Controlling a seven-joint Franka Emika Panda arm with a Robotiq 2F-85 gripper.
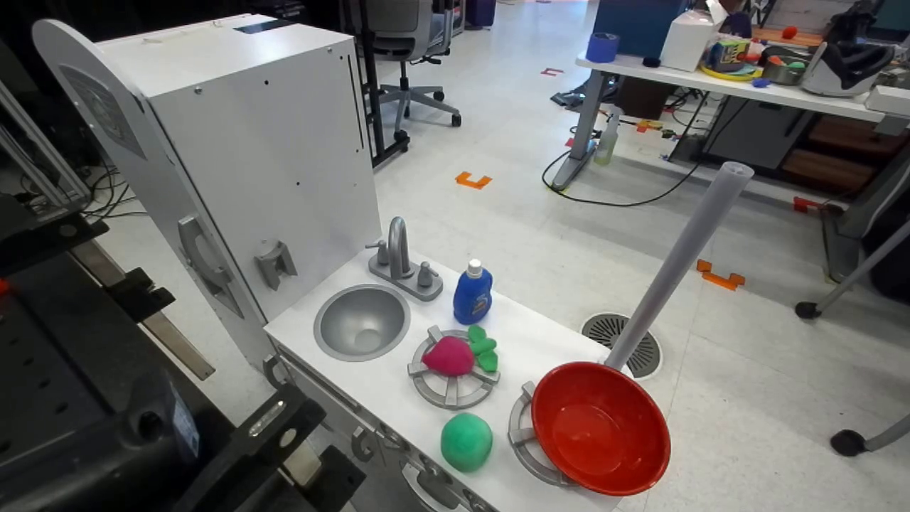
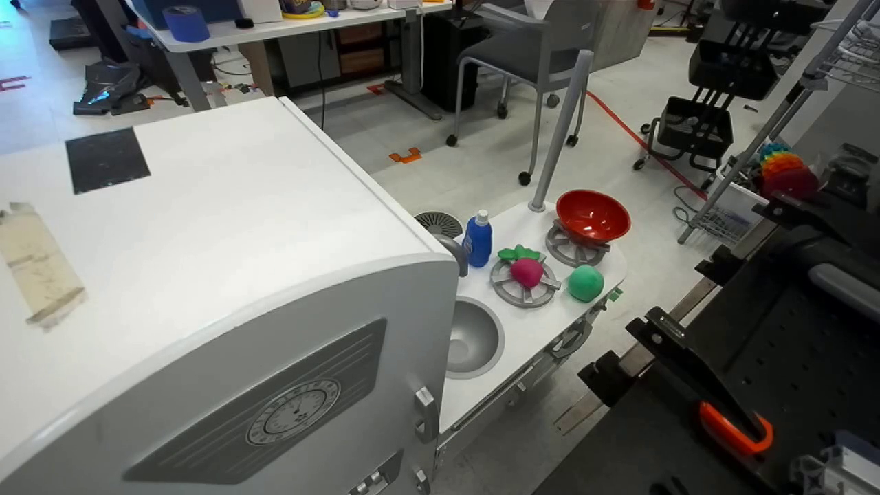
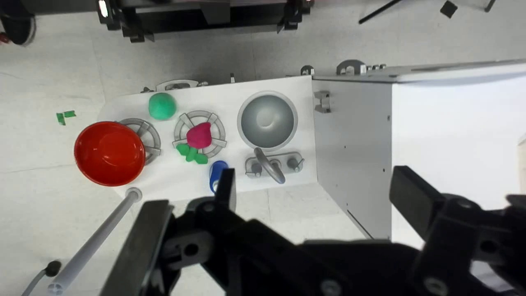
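Observation:
On the toy kitchen's white counter, a pink plush radish with green leaves lies across the left burner. Beside it, nearer the front edge, rests a green ball. A red bowl sits over the right burner, hiding part of it. The blue bottle stands upright behind the radish. To the left is an empty grey sink with a faucet. My gripper shows in the wrist view, its fingers spread wide above the scene and nothing held; neither exterior view shows it.
A tall white cabinet rises at the sink end. A slanted grey pole stands up behind the bowl. The dark robot table lies along the counter's front side. Free counter shows between bottle and pole.

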